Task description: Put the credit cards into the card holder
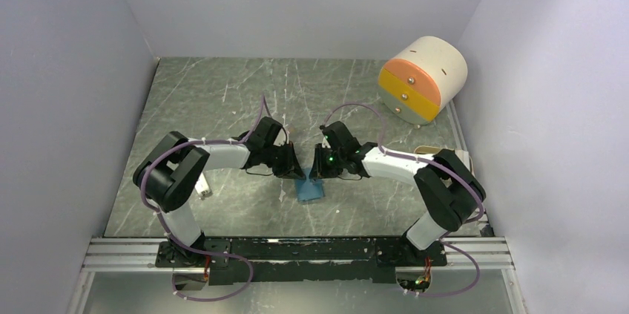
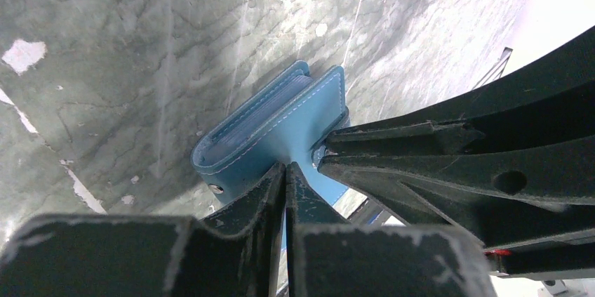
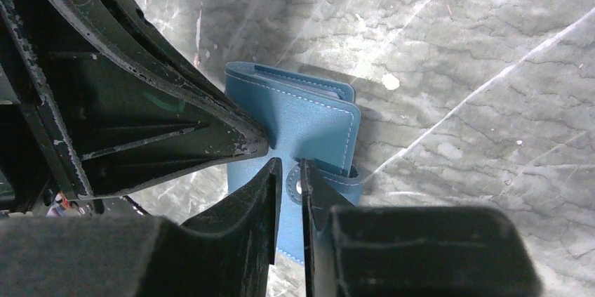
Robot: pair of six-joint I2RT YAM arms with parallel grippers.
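The blue card holder [image 1: 309, 190] stands off the tabletop's middle front, folded, with its stitched top edge and pale inner sleeves [image 2: 277, 111] showing in the left wrist view. My left gripper is shut on one side of the holder. In the right wrist view, the holder's strap with its round snap [image 3: 297, 183] lies at the tips of my right gripper. A narrow gap parts those fingers, so it stands slightly open. Whether they touch the strap is unclear. No separate credit card can be made out.
A rounded chest with coloured drawers [image 1: 412, 91] occupies the back right. A small white object [image 1: 202, 186] lies beneath the left arm, and a tan-rimmed container [image 1: 428, 150] is partly hidden behind the right arm. The back middle tabletop [image 1: 222, 91] is bare.
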